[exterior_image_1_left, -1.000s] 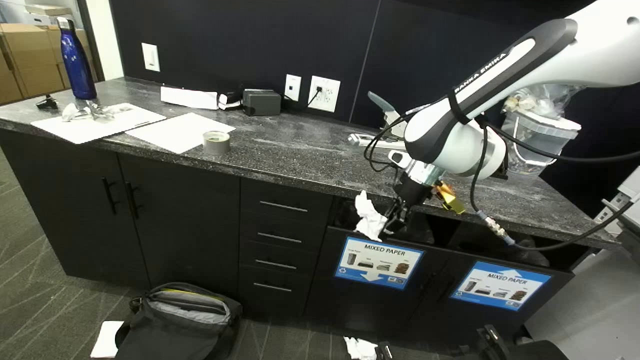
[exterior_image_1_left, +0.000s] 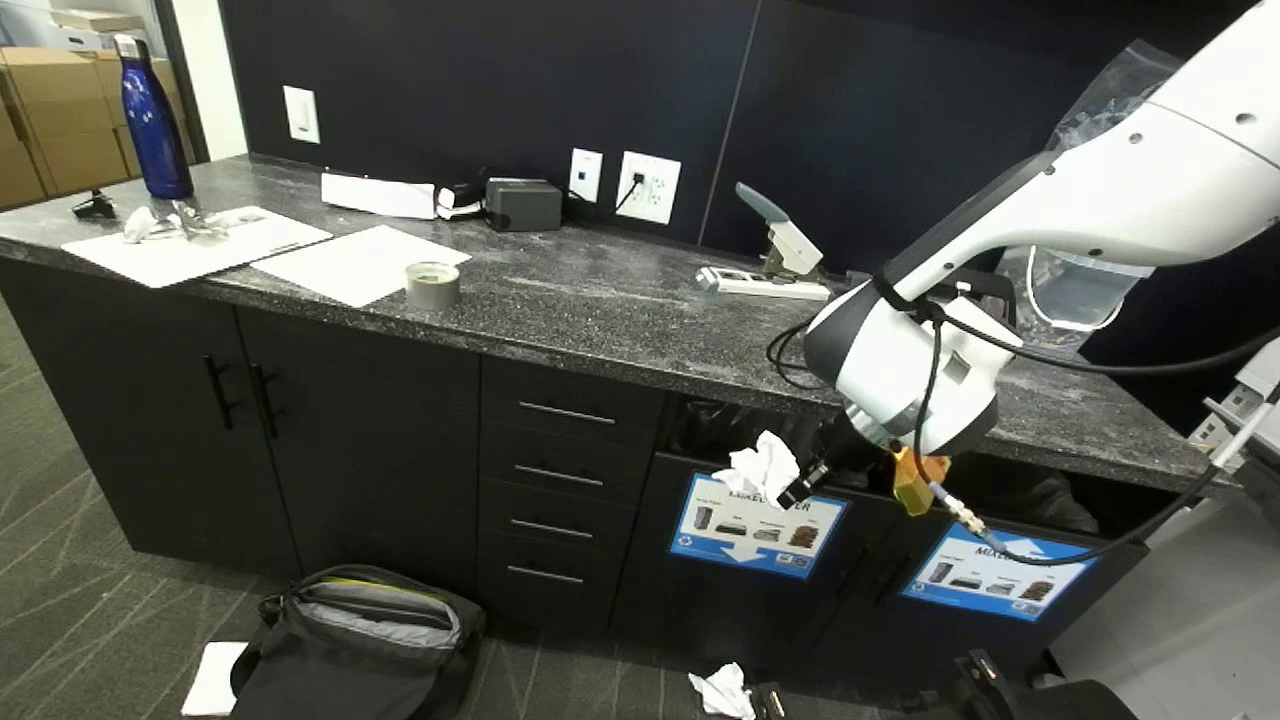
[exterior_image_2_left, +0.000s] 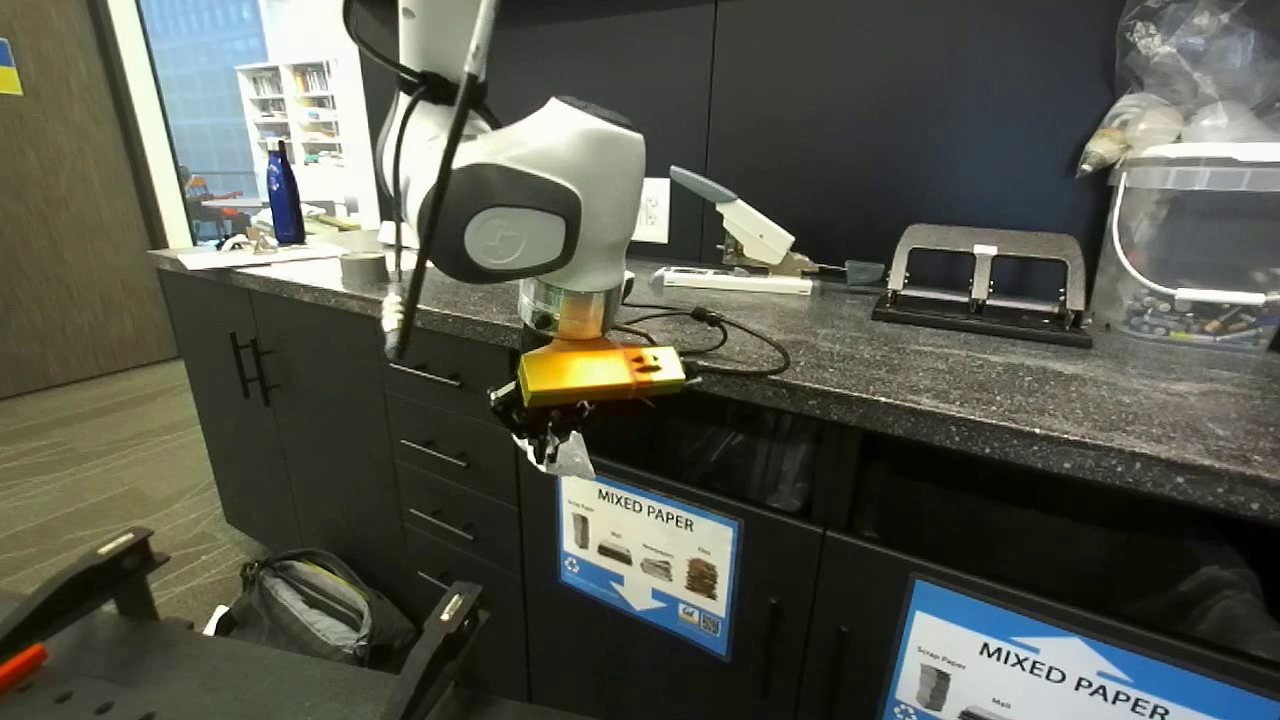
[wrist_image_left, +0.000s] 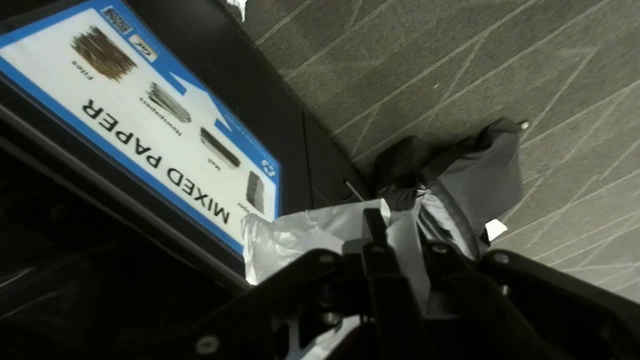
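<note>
A crumpled white paper (exterior_image_1_left: 764, 466) hangs from my gripper (exterior_image_1_left: 788, 494), in front of the left bin's sign and just below its dark opening in exterior view 1. The fingers are shut on it. From the wrist, the paper (wrist_image_left: 282, 237) spreads to both sides of the dark fingers (wrist_image_left: 376, 228), with the gripper over the cabinet front and the floor. In exterior view 2 the paper (exterior_image_2_left: 571, 456) pokes out under the gripper (exterior_image_2_left: 546, 450), near the top left corner of the "MIXED PAPER" sign (exterior_image_2_left: 648, 558).
Another crumpled paper (exterior_image_1_left: 723, 692) lies on the floor below. A dark open bag (exterior_image_1_left: 360, 648) sits on the floor to the left. The counter's edge (exterior_image_1_left: 576, 368) overhangs the bin openings. A stapler (exterior_image_1_left: 786, 252) and a hole punch (exterior_image_2_left: 984, 282) stand on the counter.
My gripper has moved down and tilted, bringing the held paper from the bin opening to in front of the sign. The paper on the floor looks slightly shifted.
</note>
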